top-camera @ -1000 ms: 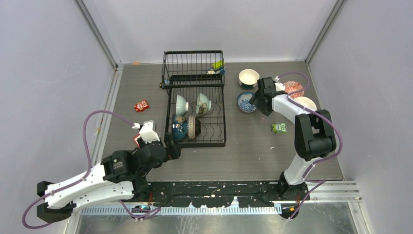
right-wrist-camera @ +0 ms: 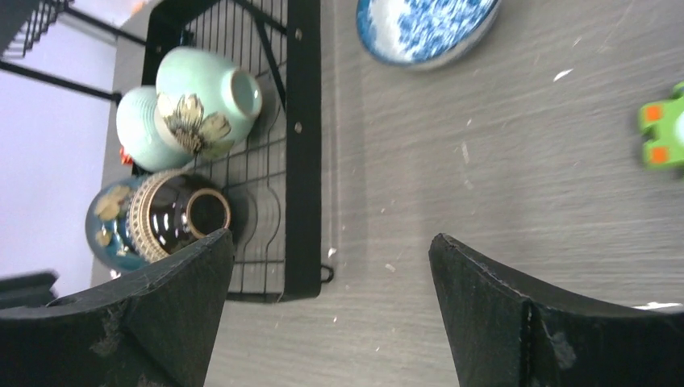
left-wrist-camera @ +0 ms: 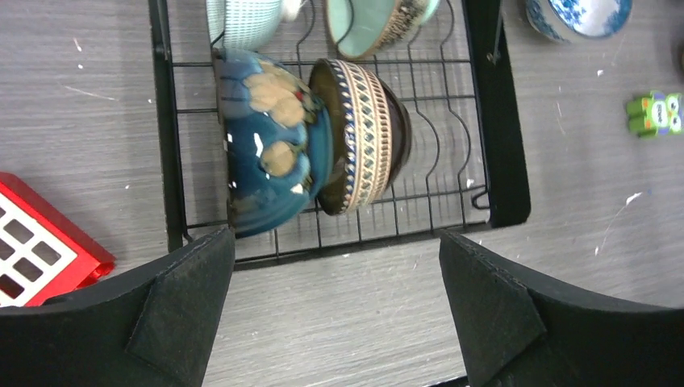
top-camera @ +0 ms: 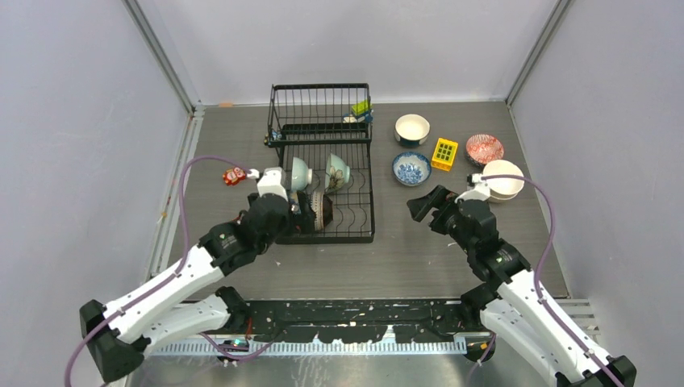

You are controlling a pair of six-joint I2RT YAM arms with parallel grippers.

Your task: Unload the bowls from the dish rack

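In the lower rack point(top-camera: 370, 193) stand a blue floral bowl point(left-wrist-camera: 270, 161), a brown patterned bowl point(left-wrist-camera: 363, 137), a pale celadon bowl point(top-camera: 300, 173) and a flowered celadon bowl point(top-camera: 337, 172). My open left gripper hangs over the rack's near end, above the blue and brown bowls, nothing between its fingers. My open right gripper is right of the rack over bare table, empty. To the right lie a cream bowl point(top-camera: 412, 127), a blue-white bowl point(top-camera: 410, 168), a red bowl point(top-camera: 484, 147) and white bowls point(top-camera: 502, 173).
A yellow block point(top-camera: 444, 153) lies among the bowls, a green toy point(left-wrist-camera: 653, 113) on the right, a red figure point(top-camera: 232, 176) and red crate point(left-wrist-camera: 40, 250) left of the rack. The upper tier holds small items. The front right table is largely clear.
My left gripper has moved toward the back and right, over the rack's near end. My right gripper has drawn back from the right-hand bowls toward the front.
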